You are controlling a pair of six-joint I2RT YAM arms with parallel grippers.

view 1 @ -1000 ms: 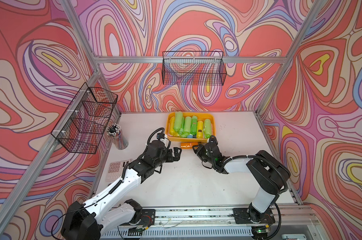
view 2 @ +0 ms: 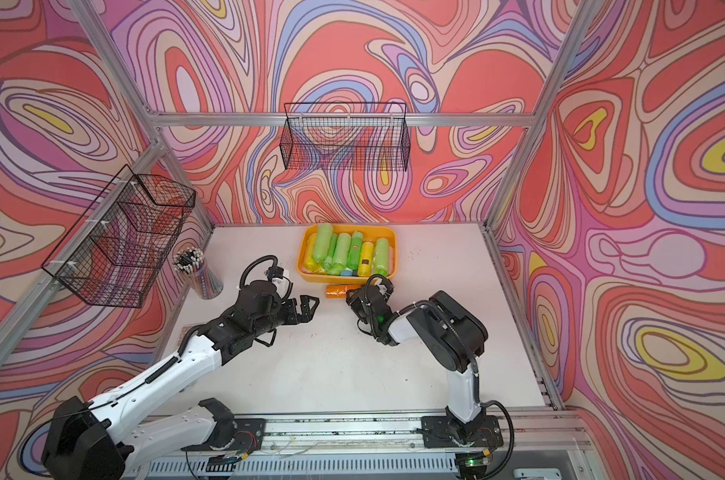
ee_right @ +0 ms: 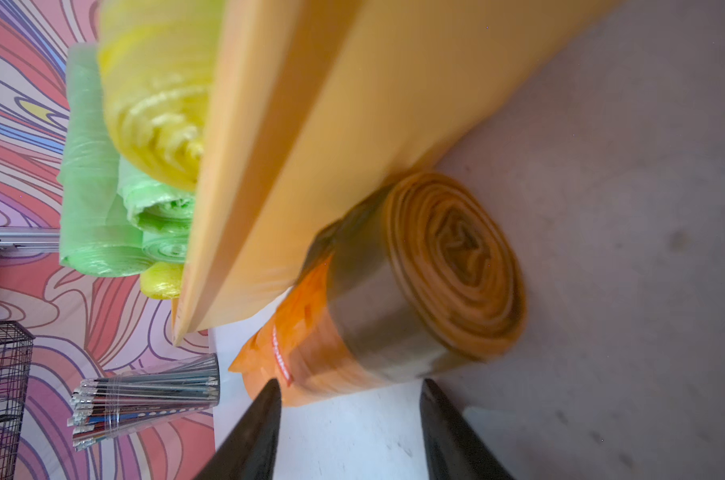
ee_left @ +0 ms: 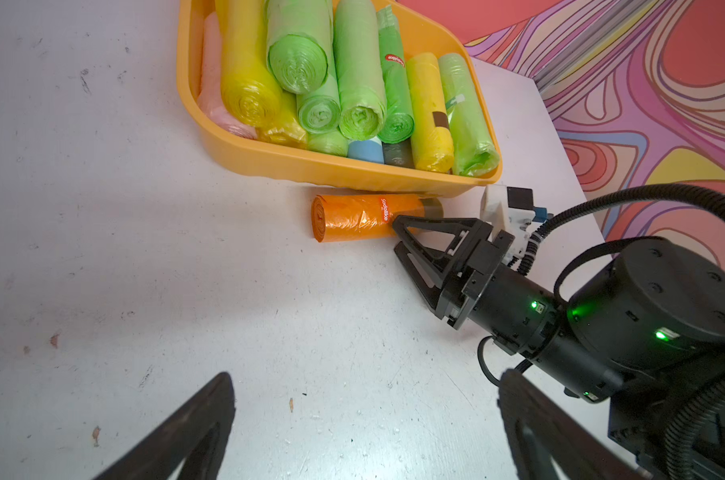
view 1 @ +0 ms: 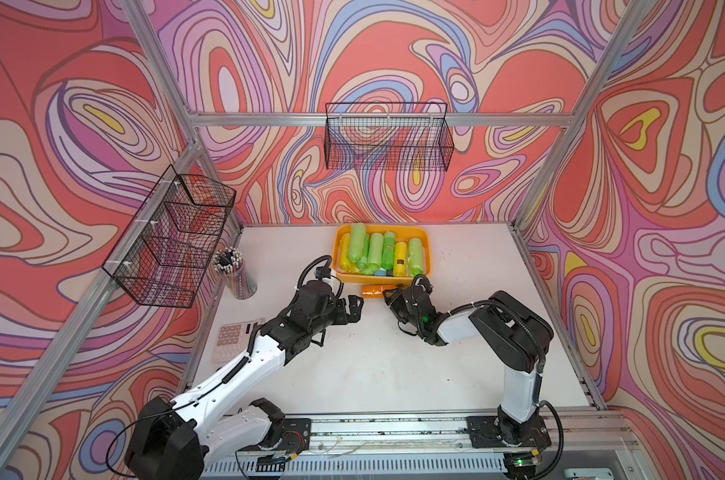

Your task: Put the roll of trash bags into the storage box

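An orange roll of trash bags (ee_left: 353, 216) lies on the table along the front outside wall of the orange storage box (ee_left: 266, 166), which is packed with green and yellow rolls. In the right wrist view the roll (ee_right: 362, 304) fills the middle, its brown coiled end facing the camera. My right gripper has its fingers apart at the roll's brown end, on the near side, with the roll not visibly between them. My left gripper (view 1: 350, 310) is open with nothing between its fingers, to the left and nearer than the roll.
A clear holder with pens (view 1: 241, 280) stands at the back left, and a pink-grey flat item (view 1: 233, 340) lies at the left edge. Wire baskets (view 1: 388, 140) hang on the back and left frame. Bare table (view 1: 482, 256) lies right of the box.
My right arm's elbow has shifted left and inward over the last second, and the wrist has moved slightly left and down in the top left view. The left arm and roll look unchanged.
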